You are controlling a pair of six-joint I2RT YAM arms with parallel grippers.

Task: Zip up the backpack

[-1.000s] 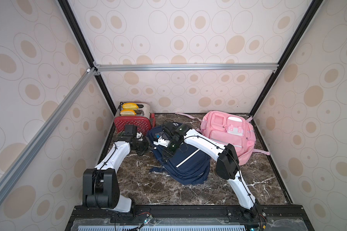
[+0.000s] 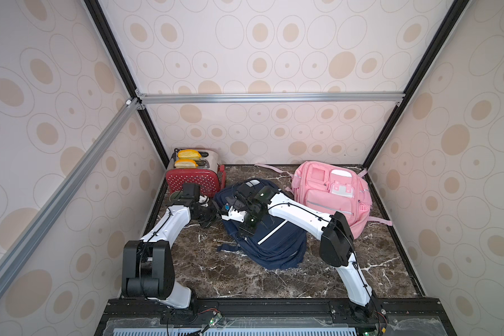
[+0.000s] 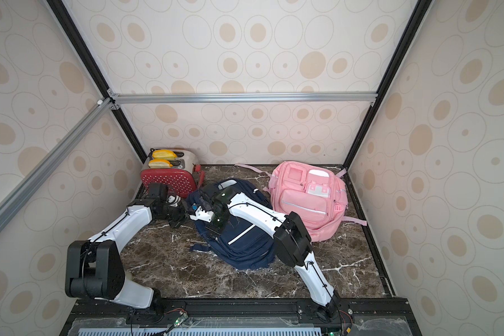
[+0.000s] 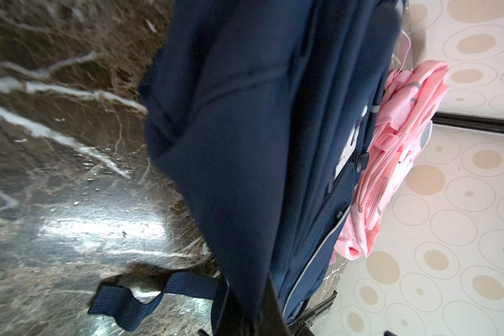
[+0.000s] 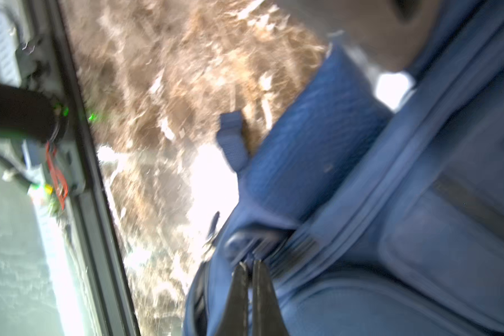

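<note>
The navy backpack (image 2: pixel 280 246) lies in the middle of the floor, seams and zipper tracks along its side. My left gripper is shut at its left end, with fabric bunched up to its fingertips in the left wrist view, apparently pinched. My right gripper is shut over the backpack, its tips at a dark fitting near the zipper by a mesh strap; whether anything thin is between them is unclear in the blurred right wrist view.
A pink backpack (image 2: pixel 330 198) lies at the right, a red dotted bag (image 2: pixel 191 179) with yellow items at the back left. Bare marble floor shows at the front and front left.
Both arms have shifted slightly in the top left view. The navy backpack's front part has moved a little to the right.
</note>
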